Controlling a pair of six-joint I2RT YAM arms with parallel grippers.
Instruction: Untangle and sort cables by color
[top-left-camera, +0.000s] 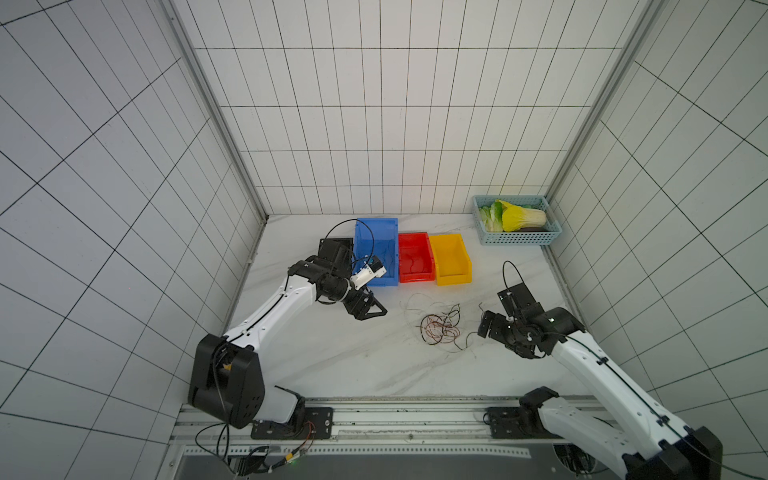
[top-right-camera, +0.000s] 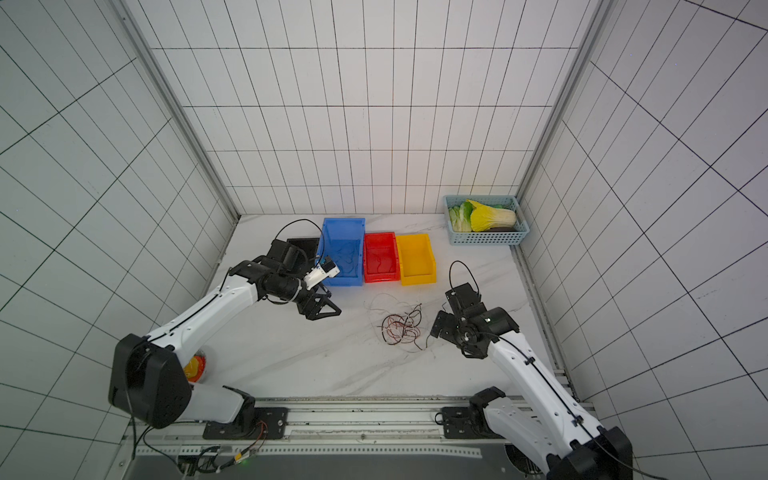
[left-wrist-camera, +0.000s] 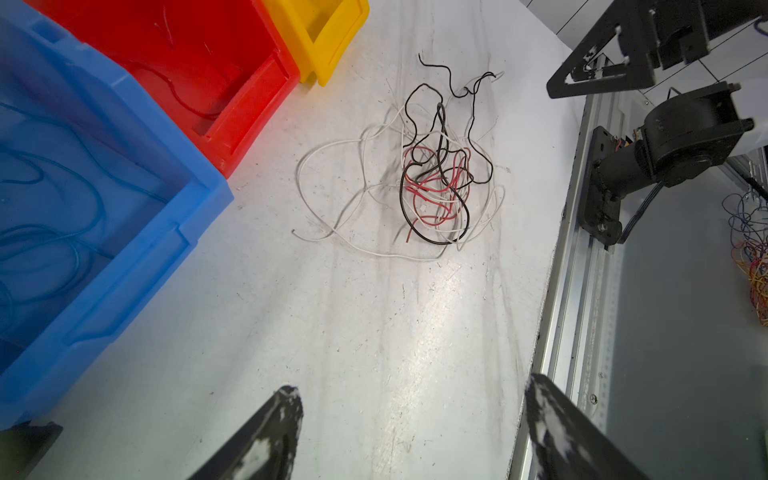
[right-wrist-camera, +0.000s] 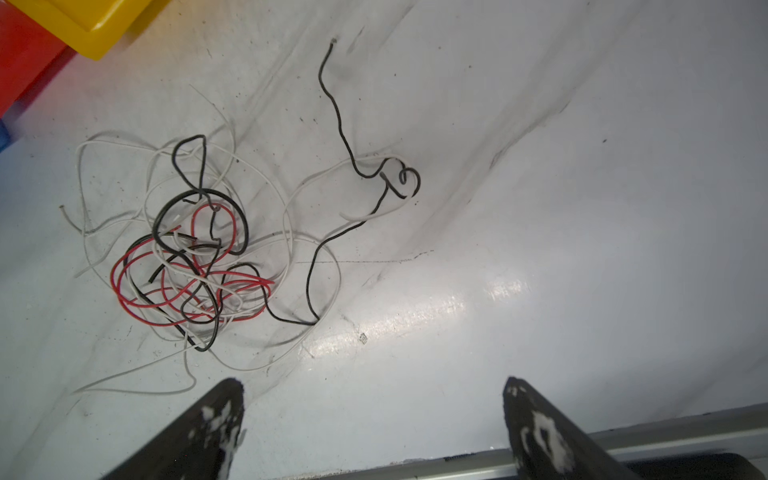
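A tangle of black, red and white cables (right-wrist-camera: 200, 264) lies on the white tabletop in front of the bins. Blue cable (left-wrist-camera: 80, 256) lies inside the blue bin (left-wrist-camera: 152, 264), and red cable is in the red bin (left-wrist-camera: 256, 120). A yellow bin (top-right-camera: 416, 256) stands to their right, and a black bin (top-right-camera: 302, 246) is partly hidden behind my left arm. My left gripper is open and empty, left of the tangle. My right gripper is open above the table at the tangle's right, nothing between its fingers.
A pale blue basket (top-left-camera: 517, 236) with leafy vegetables stands at the back right. Tiled walls enclose both sides and the back. The table left of the tangle is clear, and a metal rail (top-left-camera: 360, 404) runs along the front edge.
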